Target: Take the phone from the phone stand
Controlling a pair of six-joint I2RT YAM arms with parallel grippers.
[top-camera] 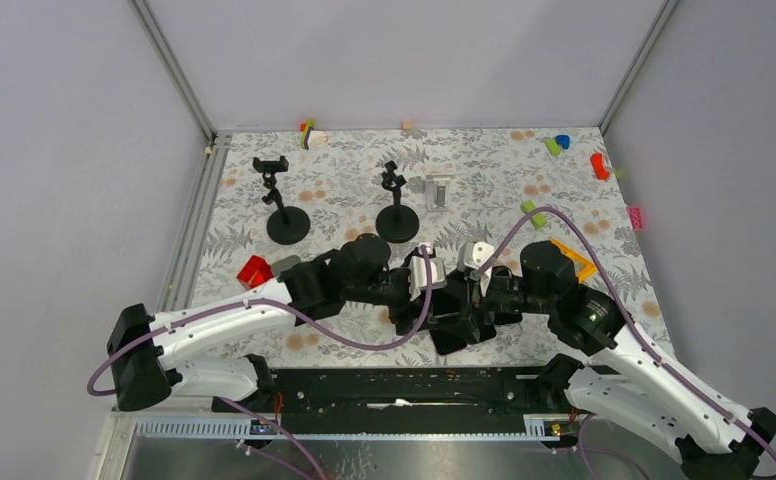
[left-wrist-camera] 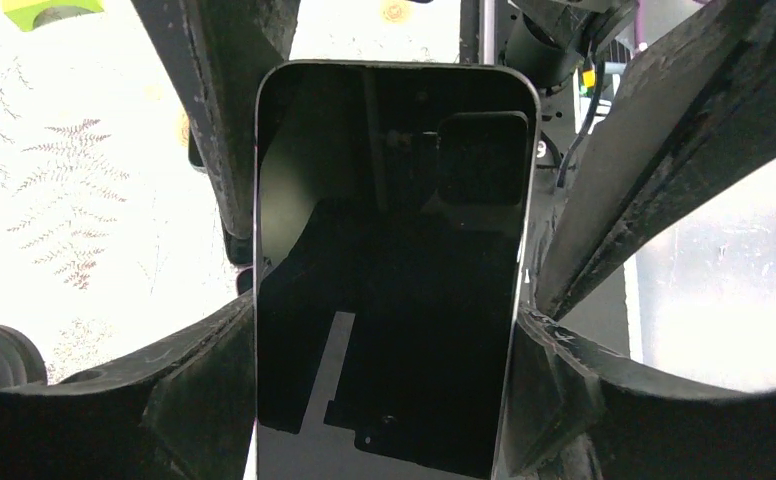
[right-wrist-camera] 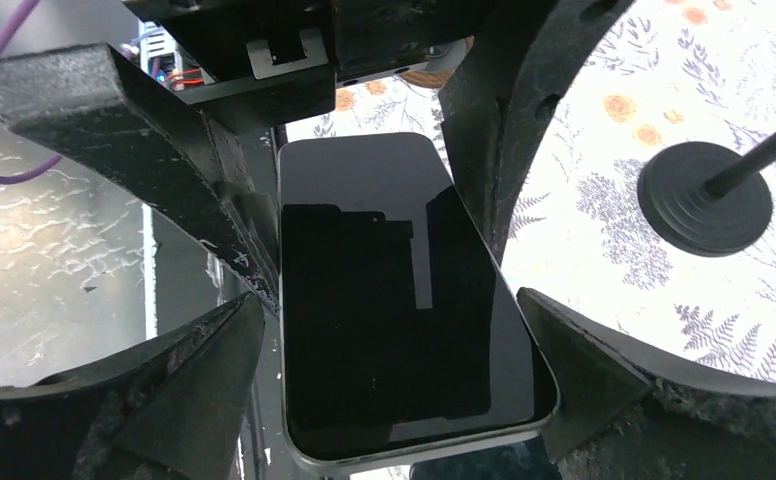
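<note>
A black phone (left-wrist-camera: 394, 260) hangs upright in the air between my two grippers, its glossy face reflecting them. In the left wrist view, my left gripper has its fingers against both long edges of the phone. My right gripper stands open around the other end, one finger close to each side; whether its pads touch is hard to tell. From above, the arms mostly hide the phone. Two black phone stands, the left one (top-camera: 289, 224) and the middle one (top-camera: 397, 222), stand empty behind the arms.
Several dark phones (top-camera: 449, 342) lie at the table's front, under the grippers. A red block (top-camera: 254, 271) sits by the left arm, and a yellow frame (top-camera: 573, 260) by the right arm. A small whitish stand (top-camera: 437, 192) stands farther back. The back right of the table has several small coloured blocks on it.
</note>
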